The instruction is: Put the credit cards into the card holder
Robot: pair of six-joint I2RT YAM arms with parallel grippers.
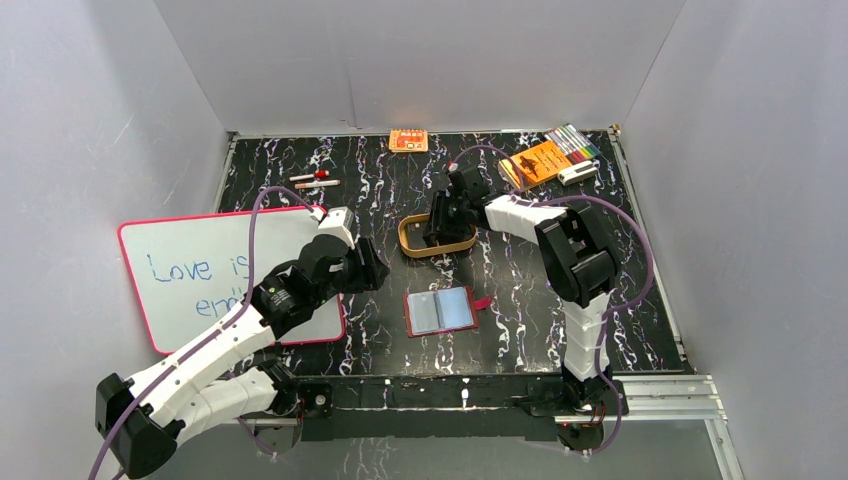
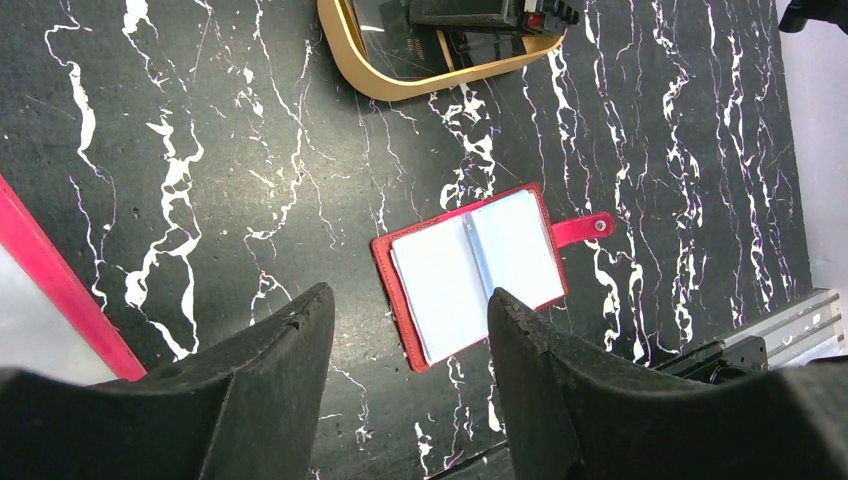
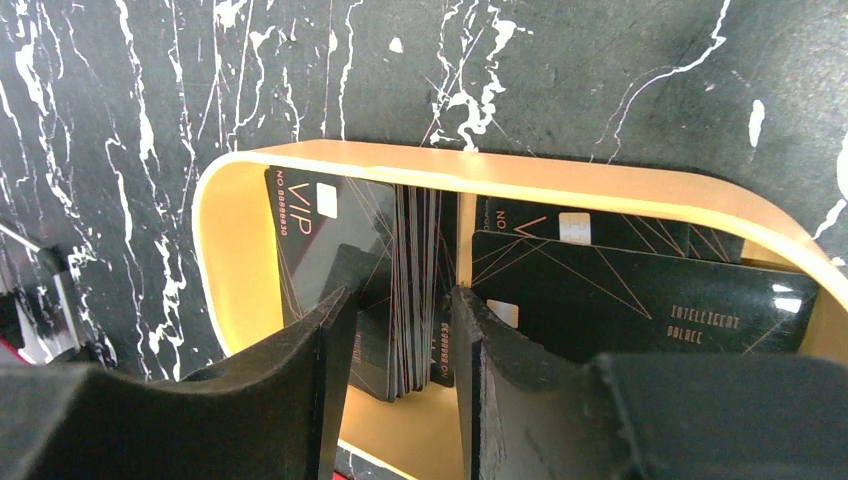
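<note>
The card holder (image 1: 441, 311) lies open on the table, red-edged with clear sleeves and a red snap strap (image 2: 584, 229). Black credit cards (image 3: 330, 220) fill the tan oval tray (image 1: 440, 251) behind it; several stand on edge in the left compartment beside the divider. Over the tray, my right gripper points down with its fingers apart, one on either side of the upright cards; I see no firm hold on them. My left gripper stays open and empty, left of the holder in the top view.
More black cards (image 3: 640, 290) lie in the tray's right compartment. A whiteboard (image 1: 200, 270) extends under the left arm. Markers (image 1: 318, 184), an orange pad (image 1: 408, 140) and an orange book (image 1: 538, 163) sit at the back. Table right of the holder is clear.
</note>
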